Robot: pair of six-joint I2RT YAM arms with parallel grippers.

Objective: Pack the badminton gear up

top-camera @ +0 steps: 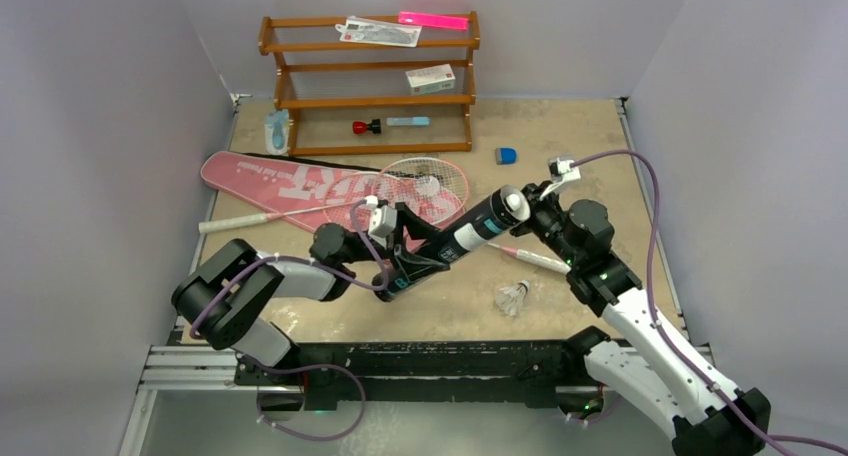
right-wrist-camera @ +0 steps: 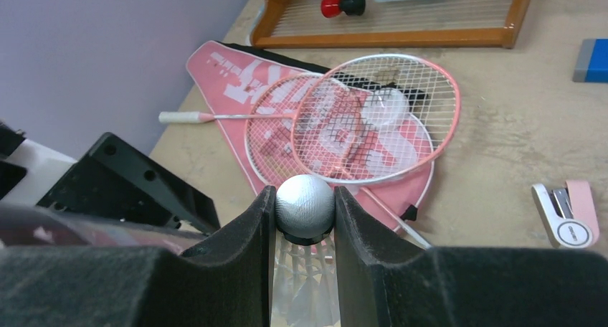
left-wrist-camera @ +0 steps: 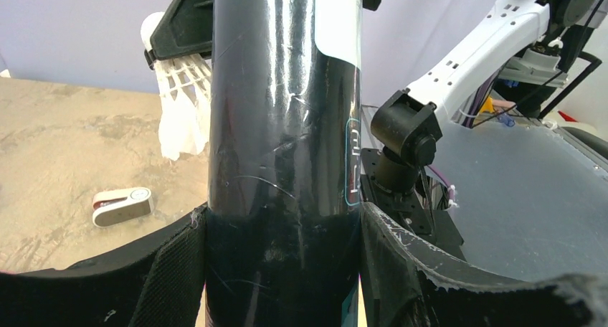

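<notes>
A black shuttlecock tube (top-camera: 450, 244) (left-wrist-camera: 283, 148) is held tilted by my left gripper (top-camera: 415, 251), its fingers around the barrel. My right gripper (top-camera: 535, 198) is shut on a shuttlecock, at the tube's upper end; in the left wrist view its feathers hang beside the tube. Another shuttlecock (top-camera: 511, 297) lies on the table. Two rackets (top-camera: 262, 218) (right-wrist-camera: 376, 119) lie on and around the pink racket bag (top-camera: 250, 181), a round white object under the strings.
A wooden rack (top-camera: 370, 102) with small items stands at the back. A blue block (top-camera: 505, 156) lies right of it. A small clipper-like object (right-wrist-camera: 563, 212) lies on the table. Bare table is at front and right.
</notes>
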